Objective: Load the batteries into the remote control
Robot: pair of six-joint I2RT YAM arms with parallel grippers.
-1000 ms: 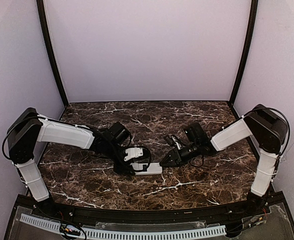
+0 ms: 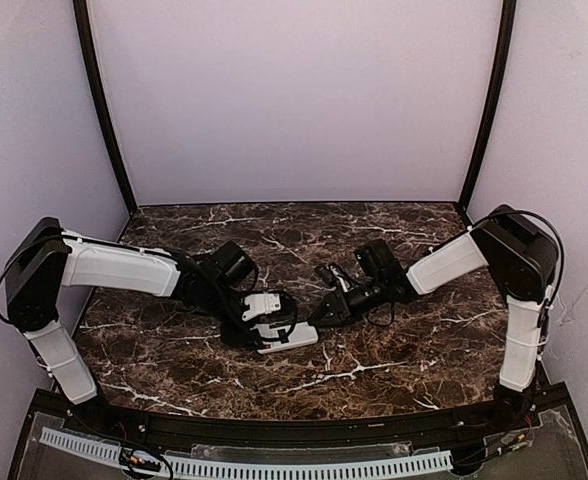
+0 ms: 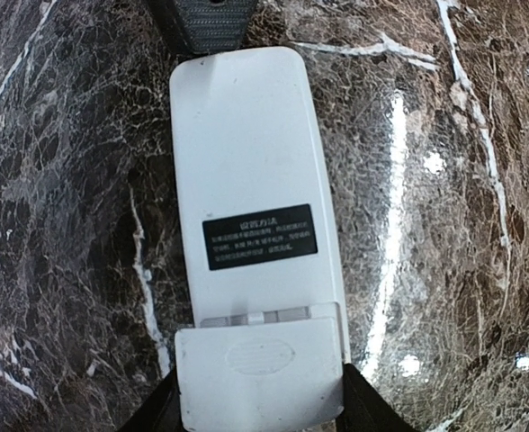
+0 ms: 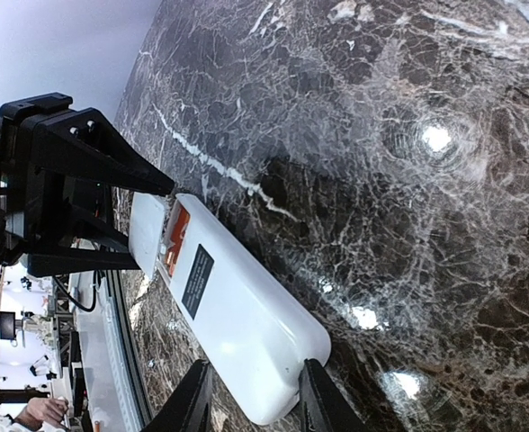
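The white remote lies face down on the marble table, its dark label showing in the left wrist view. At its left end the battery cover is lifted off the compartment, with my left gripper shut on it. Orange shows inside the open compartment in the right wrist view. My right gripper is at the remote's other end, fingers part open around or against its rounded tip; contact is unclear. No loose batteries can be made out.
Bare marble table surrounds the remote, with free room in front and behind. Pale walls stand at the back and sides. Both arms reach in over the middle from either side.
Both grippers and the remote have shifted slightly left in the top view, the right arm moving somewhat more than the left.
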